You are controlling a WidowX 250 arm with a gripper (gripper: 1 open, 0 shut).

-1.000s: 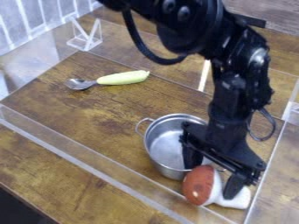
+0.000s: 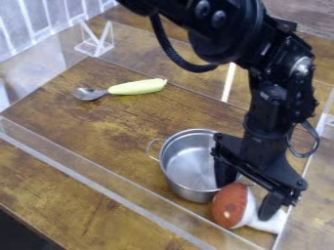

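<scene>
The black gripper [image 2: 251, 187] stands open at the lower right, low over an orange-and-white toy [image 2: 232, 207] that lies on the board, its white end reaching right under the fingers. A steel pot [image 2: 188, 161] with wire handles sits just left of the gripper, partly hidden by it. A metal spoon with a pale yellow handle [image 2: 137, 87] lies at the upper left.
Clear plastic walls [image 2: 78, 150] edge the wooden work area [image 2: 92, 127], with a clear stand [image 2: 96, 39] at the back left. The middle left of the board is free.
The gripper and arm have moved slightly to the right from their earlier position over the toy. The pot, toy and spoon look nearly unchanged.
</scene>
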